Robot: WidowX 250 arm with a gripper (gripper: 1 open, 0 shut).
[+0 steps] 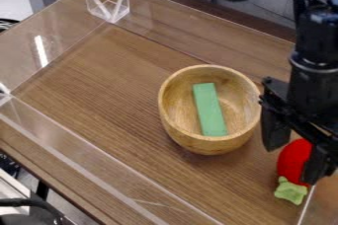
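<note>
The black robot arm with its gripper (297, 140) fills the right side of the view, hanging over a red object (295, 162) with a green leafy piece (291, 189) at the lower right; the red thing looks like a strawberry or similar toy. The gripper is open around the upper part of the red object; whether it touches is unclear. A wooden bowl (176, 87) in the middle holds a green rectangular block (211, 110).
A clear plastic stand (109, 0) stands at the upper left of the wooden table (93, 91). The left and front of the table are mostly clear. Black cables lie at the edges.
</note>
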